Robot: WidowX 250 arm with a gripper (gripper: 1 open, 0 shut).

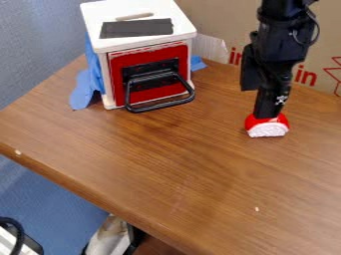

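My black gripper [270,107] points straight down at the right of the table, its tip just above or at a small red and white object [266,127] on the wood. I cannot tell whether its fingers are open or shut, or whether they touch that object. At the back left stands a small white box [184,50] with a red front, a dark panel on top and a black handle.
A blue cloth [83,91] lies beside and behind the box. A cardboard sheet [212,20] stands at the back. The front and middle of the wooden table [160,179] are clear.
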